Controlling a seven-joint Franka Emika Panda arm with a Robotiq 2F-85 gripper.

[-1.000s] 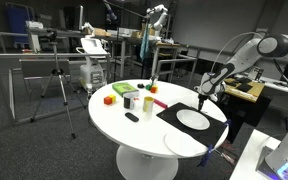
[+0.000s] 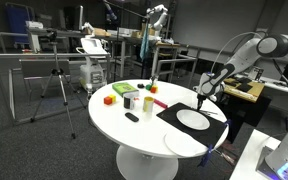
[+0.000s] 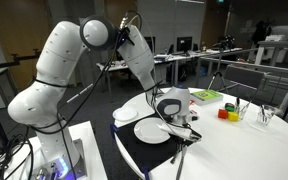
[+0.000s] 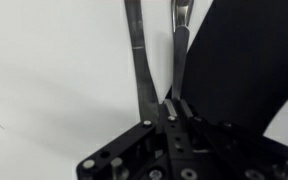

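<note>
My gripper is shut on the handle of a shiny metal utensil point(image 4: 180, 60). Its wider end runs out of the top of the wrist view, so I cannot tell whether it is a spoon or a fork. Just left of it, a knife point(image 4: 139, 55) lies on the white tabletop, apart from the utensil. In exterior view 2 the gripper point(image 3: 192, 134) is low over the edge of the black mat, and the knife point(image 3: 179, 162) lies nearer the camera.
A white plate point(image 2: 193, 119) rests on the black mat point(image 2: 172, 116) beside the gripper. Farther along the round table point(image 2: 117, 122) stand mugs point(image 2: 148, 104), a flat green object point(image 2: 124, 88) and small colored items. Open white tabletop lies left of the knife in the wrist view.
</note>
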